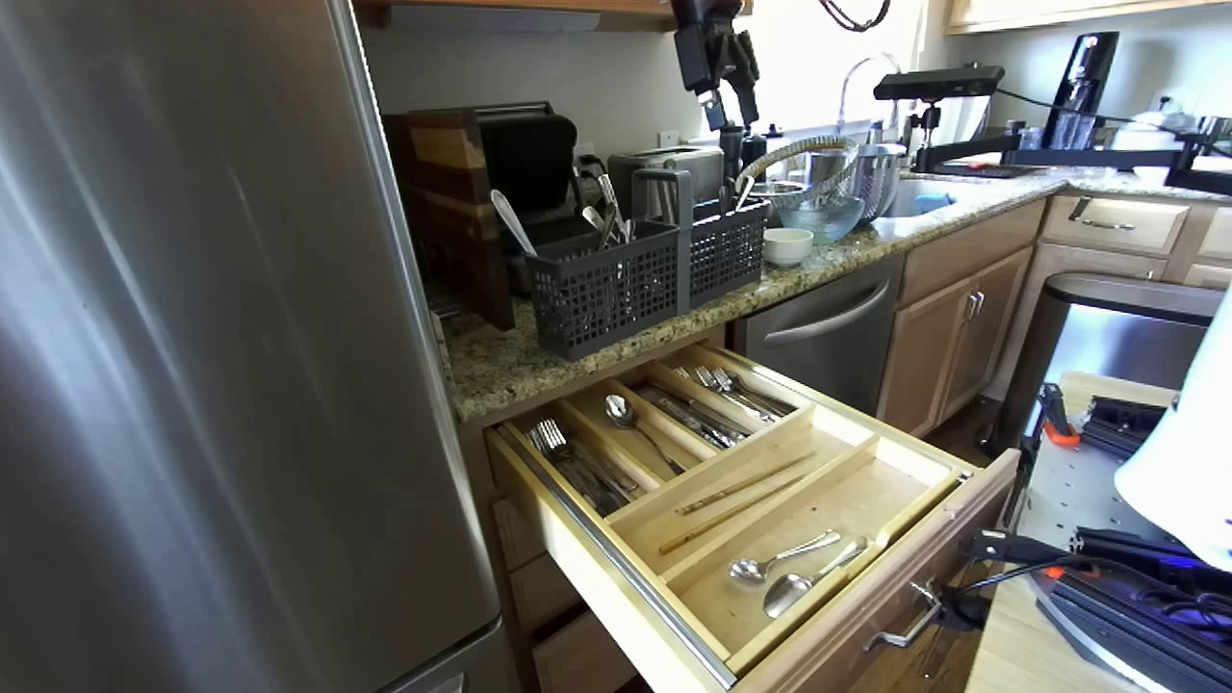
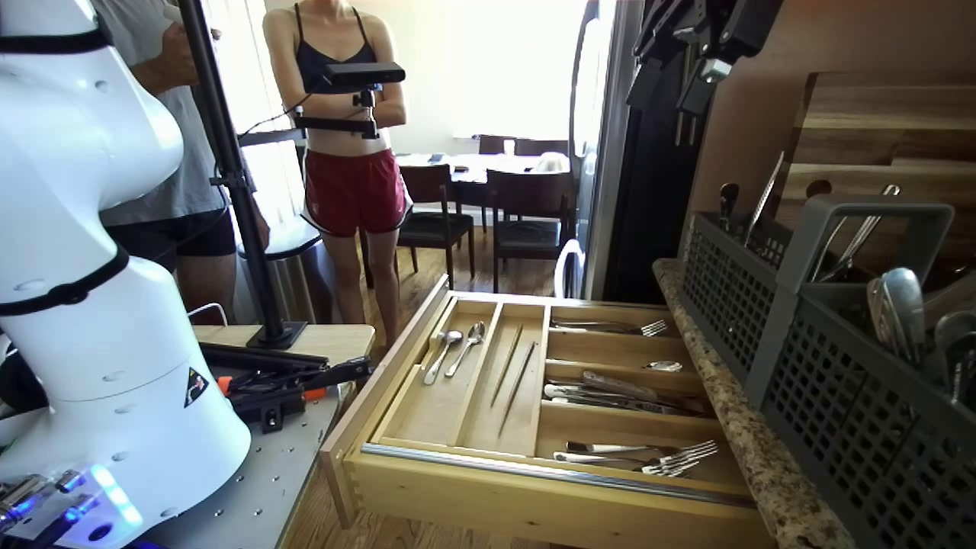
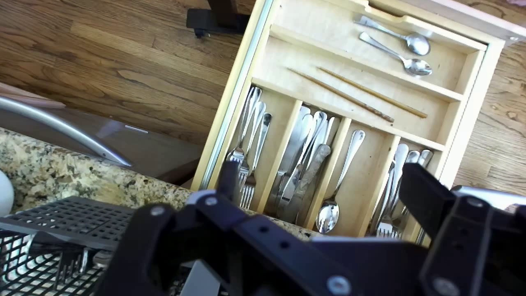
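Note:
High over the counter, my gripper [image 1: 733, 114] stands open, well clear of everything below it. Its spread fingers show in the wrist view, the left finger [image 3: 228, 181] and the right finger [image 3: 421, 190] apart with nothing between them. A dark grey cutlery basket [image 1: 606, 289] with a handle stands on the counter and holds upright utensils [image 2: 901, 311]. Below it the wooden drawer [image 2: 567, 489] is pulled out. Its compartments hold forks [image 3: 246, 172], knives [image 3: 301, 163], a lone large spoon [image 3: 328, 215], two chopsticks [image 3: 345, 93] and two smaller spoons [image 3: 418, 44].
A white bowl [image 1: 787, 246], a glass bowl [image 1: 826, 216] and a toaster [image 1: 666, 173] stand behind or beside the basket. Wooden cutting boards [image 1: 456, 208] lean at the counter's left end, next to the steel fridge [image 1: 231, 346]. Two people stand beyond the drawer.

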